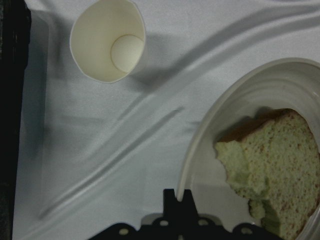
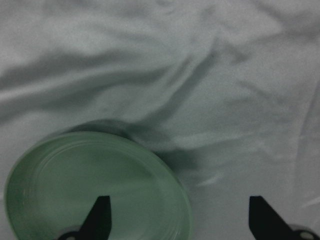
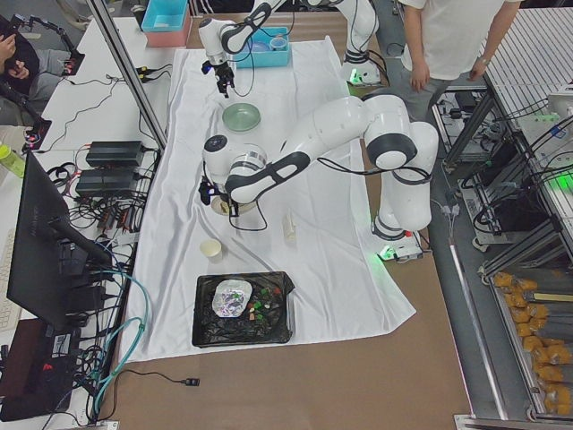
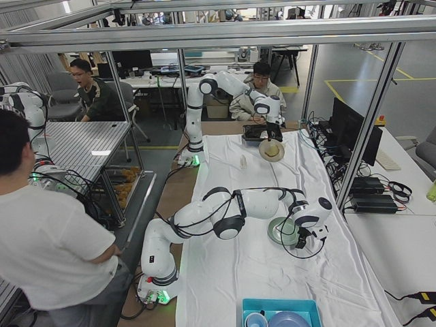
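A cream bowl [image 1: 200, 145] [image 4: 271, 151] holds a slice of bread [image 1: 270, 165]; my left gripper is shut on its rim, near the middle of the cloth. A cream paper cup [image 1: 107, 40] [image 3: 211, 249] stands beside it, toward the black tray [image 3: 242, 331]. My right gripper is open above a green plate [image 2: 95, 185] [image 3: 241, 116], with nothing between its fingertips.
The tray holds a foil-like item and small coloured pieces. A blue bin [image 4: 279, 306] with dishes is behind the right arm. A small pale item [image 3: 289, 228] lies beside the left arm. People stand and sit around the table.
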